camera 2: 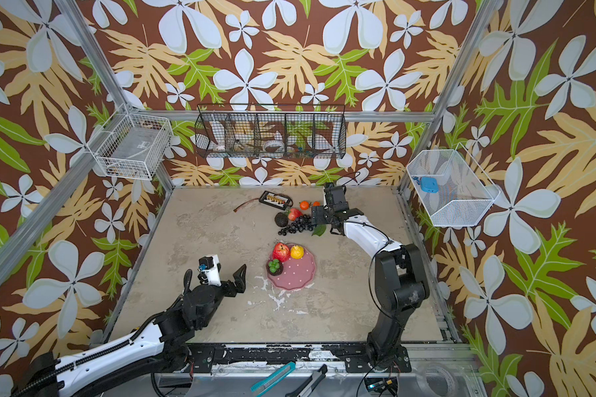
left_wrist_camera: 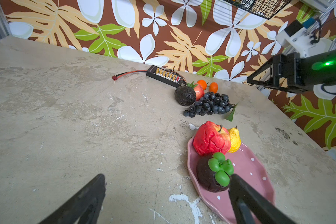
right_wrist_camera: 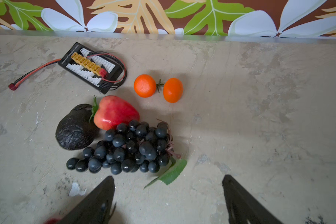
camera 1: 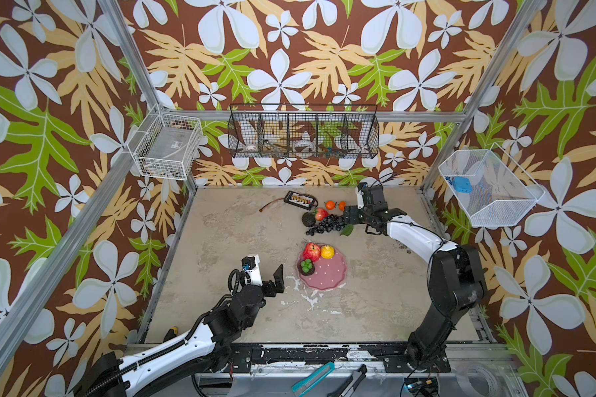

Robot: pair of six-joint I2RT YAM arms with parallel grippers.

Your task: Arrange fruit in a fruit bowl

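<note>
On the pink dotted plate lie a red apple, a yellow pear and a dark mangosteen with a green top. Behind the plate rests a bunch of black grapes with a green leaf. Touching or close to the grapes are a dark avocado and a red strawberry-like fruit. Two small orange fruits lie farther back. My right gripper hovers by the grapes, fingers apart and empty. Left of the plate, my left gripper is open with nothing between its fingers.
A black connector board with a red cable lies near the back wall. Wire baskets, including a black one, hang above the table. The left and right parts of the table are mostly bare.
</note>
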